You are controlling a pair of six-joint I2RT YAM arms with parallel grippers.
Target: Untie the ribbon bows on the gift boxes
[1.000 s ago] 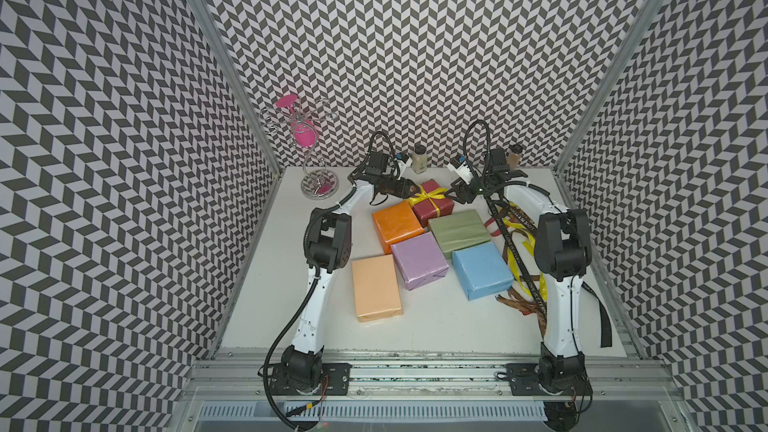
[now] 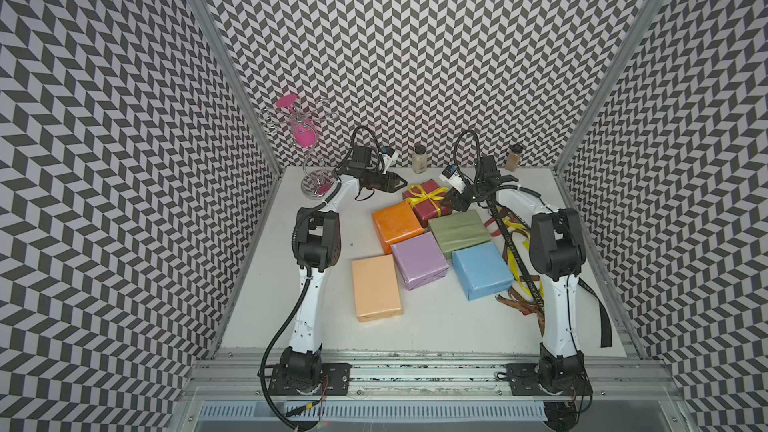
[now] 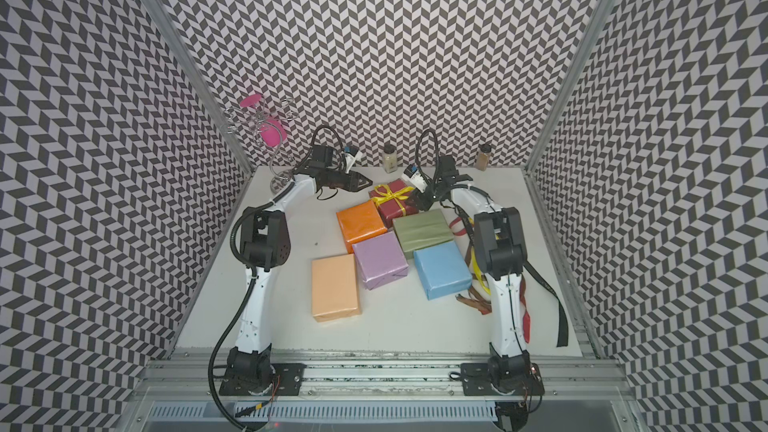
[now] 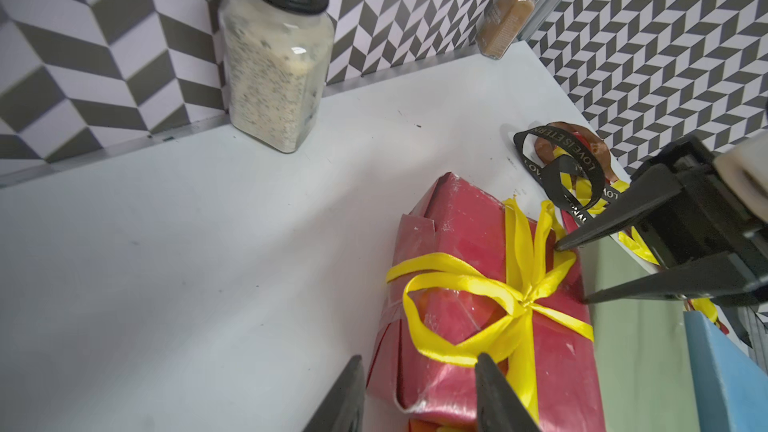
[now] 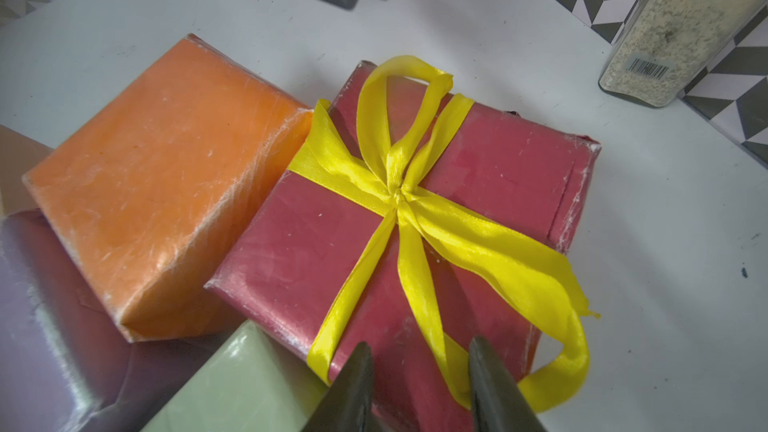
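Note:
A dark red gift box [image 2: 433,209] sits at the back middle of the table. Its yellow ribbon [image 5: 397,196] is knotted on top, with loops and loose tails spreading out. My left gripper is open, left of the box and clear of it. My right gripper hovers at the box's right side, its fingers apart. A yellow tail shows beyond the gap between them; whether they touch it, I cannot tell. Ribbonless boxes crowd around: orange [image 2: 397,225], green [image 2: 458,232], purple [image 2: 420,259], blue [image 2: 481,269] and peach [image 2: 376,285].
Loose yellow, black, brown and red ribbons [image 2: 524,297] lie in a tangle under the right arm. Two spice jars stand at the back, one pale [image 2: 419,160] and one brown [image 2: 513,158]. A pink and chrome stand [image 2: 305,136] is at back left. The left table area is bare.
My left gripper has drawn back leftward from the red box. Over the past second my right gripper came left toward the box. The red box has stayed in about the same place.

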